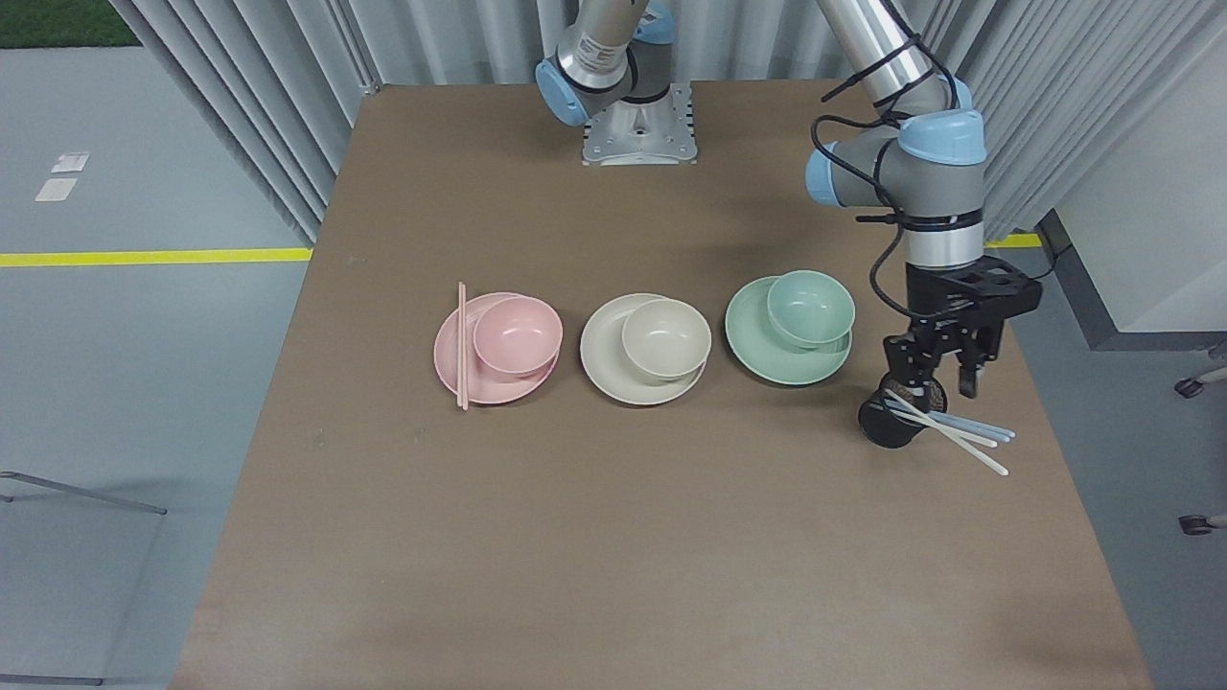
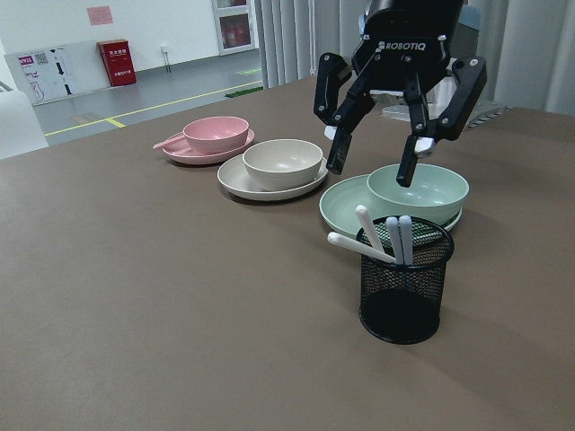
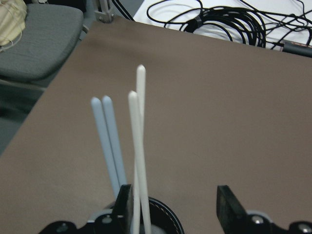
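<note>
A black mesh cup (image 2: 403, 301) holds two white chopsticks (image 3: 138, 155) and two pale blue chopsticks (image 3: 108, 144), leaning outward at different angles. My gripper (image 2: 371, 158) stands open just above and behind the cup, its fingers spread; in the wrist view the white chopsticks pass by the left finger, with nothing gripped between the two fingers.
A green plate (image 1: 748, 328) with green bowl (image 1: 811, 301), a white plate (image 1: 604, 351) with white bowl (image 1: 666, 333), and a pink plate (image 1: 446, 351) with pink bowl (image 1: 518, 332) and pink chopsticks (image 1: 462, 345) form a row. The front table area (image 1: 656, 552) is clear.
</note>
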